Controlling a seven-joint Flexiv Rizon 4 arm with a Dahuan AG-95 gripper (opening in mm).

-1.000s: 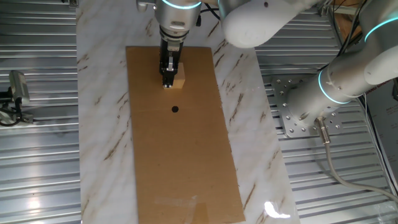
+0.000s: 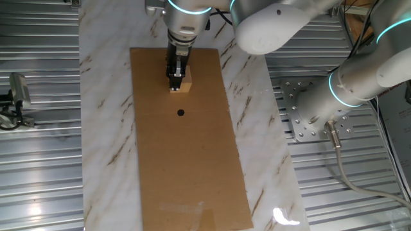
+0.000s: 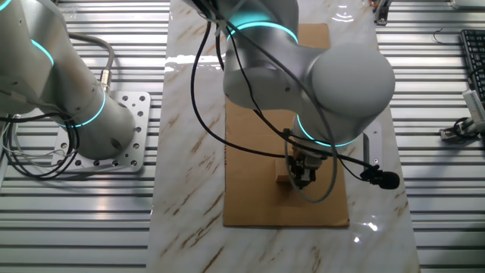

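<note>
A light wooden block point(image 2: 186, 83) is at the upper part of a brown cardboard sheet point(image 2: 186, 154). My black gripper point(image 2: 175, 86) points down right at the block and covers part of it. A small black dot point(image 2: 180, 113) on the cardboard lies just below the block in exterior view 1. From the other side, the block point(image 3: 283, 171) shows beside the gripper point(image 3: 304, 180), partly behind it. The gap between the fingers is hidden, so whether they close on the block cannot be told. Whether the block touches the cardboard is also unclear.
The cardboard lies on a white marbled tabletop point(image 2: 106, 128). Its lower half in exterior view 1 is bare. Slotted metal panels flank the table, and the arm's base plate point(image 3: 136, 129) stands on one. Loose black cables point(image 3: 195, 98) hang round the arm.
Over the last second the gripper and the block have shifted together very slightly right and down in exterior view 1, toward the black dot. Little differs from a second ago.
</note>
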